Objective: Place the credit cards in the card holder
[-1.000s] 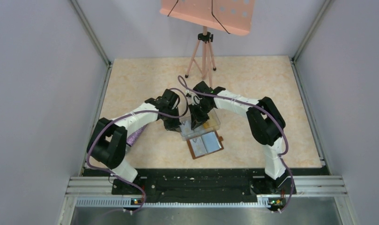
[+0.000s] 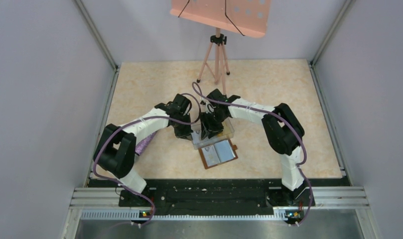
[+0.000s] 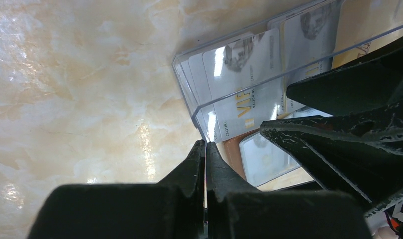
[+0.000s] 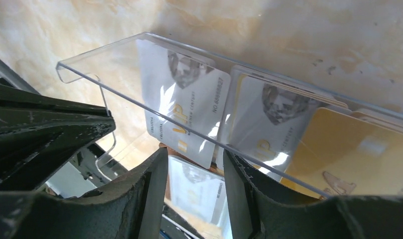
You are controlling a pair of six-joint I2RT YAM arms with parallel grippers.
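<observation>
The clear box (image 3: 187, 92) holds stacks of cards. Leftmost in it are white VIP cards (image 4: 182, 107), then a grey-white stack (image 4: 261, 124), then gold cards (image 4: 348, 149). On the box's front side lies the brown card holder (image 2: 234, 147), opened flat with clear pockets. At the box's left wall my left gripper is shut; whether the thin wall sits between its tips is unclear. My right gripper hovers over the white cards, its fingers (image 3: 294, 132) parted and nothing held.
A purple object (image 2: 145, 143) lies on the table beneath the left arm. Behind the box stands a pink tripod (image 2: 217, 55). Both grippers are close together over the box. Bare tabletop (image 2: 274, 82) shows at the back right.
The right gripper has shifted a little rightward and down over the box. The left arm, box and card holder look unmoved.
</observation>
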